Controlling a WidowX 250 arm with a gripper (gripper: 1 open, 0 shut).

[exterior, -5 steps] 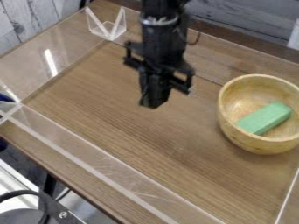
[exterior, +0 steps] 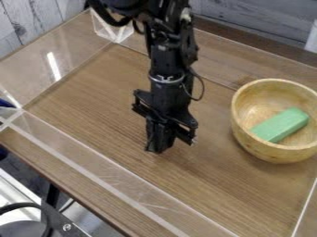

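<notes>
My black gripper [exterior: 161, 139] hangs low over the middle of the wooden table [exterior: 87, 102], its tip at or just above the surface. It looks shut, with nothing visible between its fingers, though the dark shape is hard to make out.
A wooden bowl [exterior: 247, 100] with a green block [exterior: 277, 126] in it sits to the right of the gripper. A clear object [exterior: 114, 26] is at the back left. Cables and dark gear lie at the lower left. The table's left and front are largely clear.
My gripper has come down and toward the front of the table over the last second. The bowl and block look unmoved.
</notes>
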